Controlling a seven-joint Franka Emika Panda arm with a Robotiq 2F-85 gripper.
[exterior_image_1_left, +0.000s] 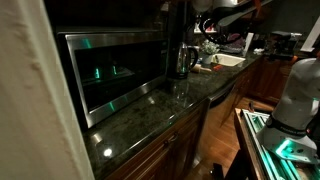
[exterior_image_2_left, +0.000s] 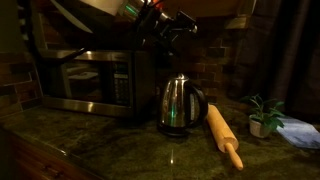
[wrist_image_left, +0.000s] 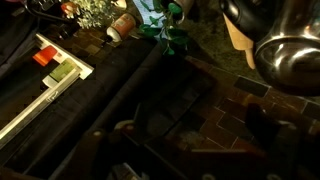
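My gripper (exterior_image_2_left: 166, 24) hangs high above the counter, over the kettle's area and well clear of its lid. In the wrist view, the dark fingers of the gripper stand wide apart with nothing between them, so it is open. The shiny metal kettle (exterior_image_2_left: 178, 107) with its black handle stands upright on the dark counter; it also fills the upper right of the wrist view (wrist_image_left: 292, 58). To its right lies a wooden rolling pin (exterior_image_2_left: 221, 133). A silver and black microwave (exterior_image_2_left: 88, 82) stands left of the kettle, its door apparently closed.
A small potted plant (exterior_image_2_left: 263, 118) and a bluish cloth-like item (exterior_image_2_left: 298, 133) lie right of the rolling pin. Behind are the brick wall and a dark curtain (exterior_image_2_left: 275, 50). The counter (exterior_image_1_left: 140, 118) before the microwave is clear. A white sink (exterior_image_1_left: 228, 60) is farther off.
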